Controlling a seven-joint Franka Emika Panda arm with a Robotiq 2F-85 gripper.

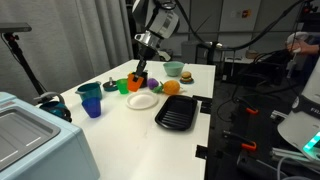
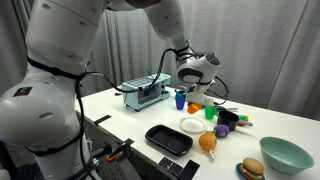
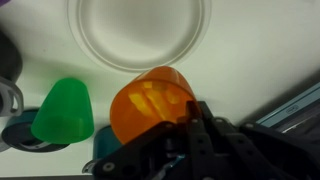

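An orange cup is held tilted by my gripper, which is shut on its rim. In the wrist view the orange cup shows its open mouth, with brighter yellow-orange patches inside; I cannot tell whether these are contents or light. Beside it is a green cup, also visible left of the orange cup in exterior view 1 as the green cup. A white plate lies in front of the cups. From the other side, the orange cup appears just behind the plate.
A black tray lies right of the plate, near an orange rounded item. Blue and teal vessels stand left, by a toaster oven. A burger and green bowl sit farther off. The front table is clear.
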